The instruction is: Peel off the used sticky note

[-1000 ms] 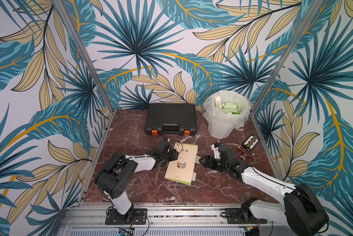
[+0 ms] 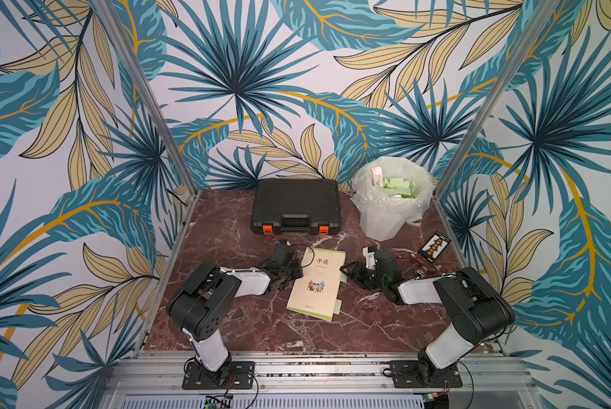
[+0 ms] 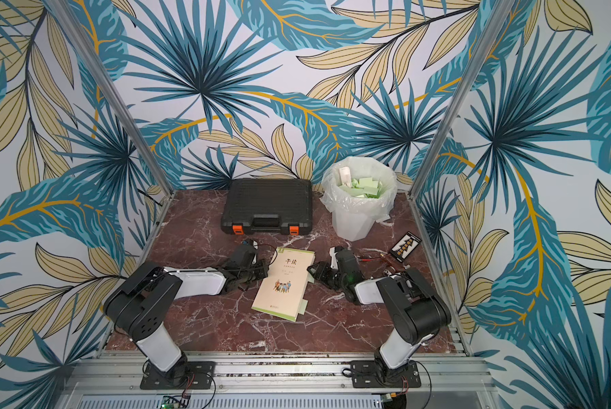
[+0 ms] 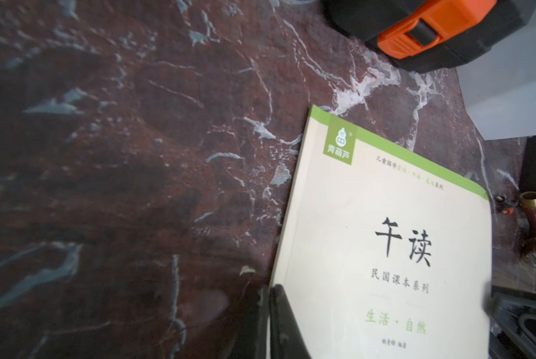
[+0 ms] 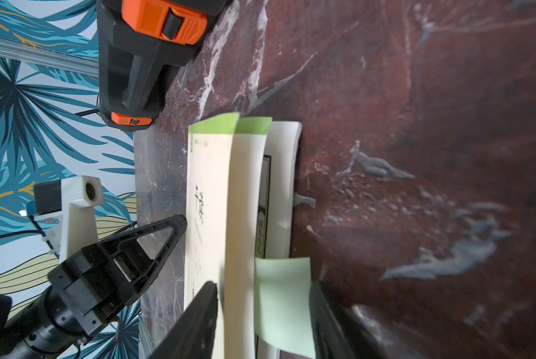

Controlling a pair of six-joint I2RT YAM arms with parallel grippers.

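Note:
A book [image 2: 317, 283] with a cream and green cover lies on the table between my two grippers. In the right wrist view its cover and some pages are lifted along the right side, and a pale green sticky note [image 5: 284, 299] sticks out from that side. My right gripper is open around this side, its fingers [image 5: 205, 323] apart, with page edges and the note in the gap. My left gripper is shut at the book's left edge; nothing shows between its fingers. Another green tab [image 2: 337, 306] shows at the book's lower right.
A white bin [image 2: 385, 221] with a clear liner stands at the back right and holds green and white scraps. The black case [image 2: 295, 204] with orange latches lies at the back. A phone-like card [image 2: 434, 246] lies at the right. The front of the table is clear.
My right gripper has moved in leftward to the book's right edge, its arm folding inward. The book has shifted slightly to the right. The left arm has moved only a little.

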